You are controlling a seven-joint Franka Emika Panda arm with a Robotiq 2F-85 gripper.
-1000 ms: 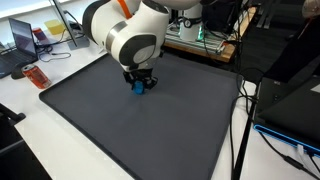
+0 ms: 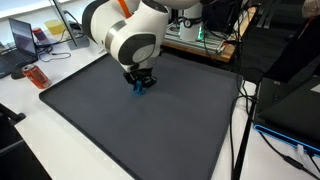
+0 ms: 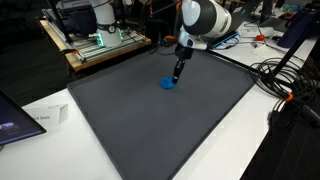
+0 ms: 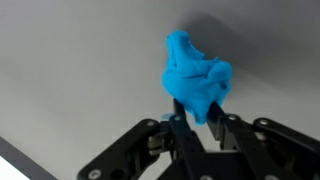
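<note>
A crumpled light-blue cloth (image 4: 196, 72) lies on the grey table in the wrist view, its near end reaching between the fingertips of my gripper. The fingers stand apart there, with blue showing in the gap; whether they press on it I cannot tell. In exterior view 1 the gripper (image 2: 139, 81) is low over the table, and only a small part of the cloth (image 2: 139, 89) shows beneath it. From the other side, the cloth (image 3: 167, 83) is seen on the surface just in front of the gripper (image 3: 176, 77).
Wide bare stretches of the grey tabletop (image 3: 150, 120) surround the cloth. A red can (image 2: 36, 76) and a laptop (image 2: 24, 38) stand beyond its edge. Cables (image 3: 288, 88) lie beside the table.
My gripper stays low at the cloth, with only a slight shift of the arm. The cloth keeps about the same place.
</note>
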